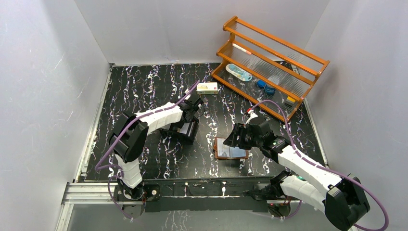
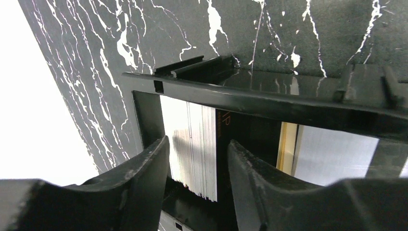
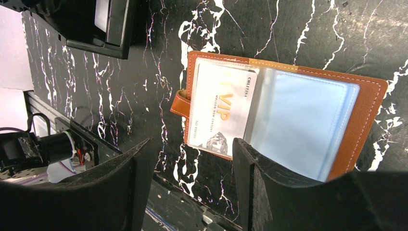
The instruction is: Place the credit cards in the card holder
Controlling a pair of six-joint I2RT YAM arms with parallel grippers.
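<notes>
A black tray (image 1: 188, 137) (image 2: 269, 98) lies left of centre, with a stack of white card edges (image 2: 190, 144) in one compartment and paler cards (image 2: 332, 154) farther right. My left gripper (image 1: 190, 115) is over it, fingers apart on either side of the stack's near part. The tan card holder (image 1: 231, 154) (image 3: 361, 125) lies open at front centre, a VIP card (image 3: 219, 106) in its left pocket and the right pocket showing pale blue. My right gripper (image 1: 233, 137) hangs open above its near edge, holding nothing.
A wooden rack (image 1: 269, 38) with small items stands at the back right. A small yellow-white box (image 1: 207, 88) lies behind the tray. Grey walls surround the dark marbled table, which has bare room at the back left.
</notes>
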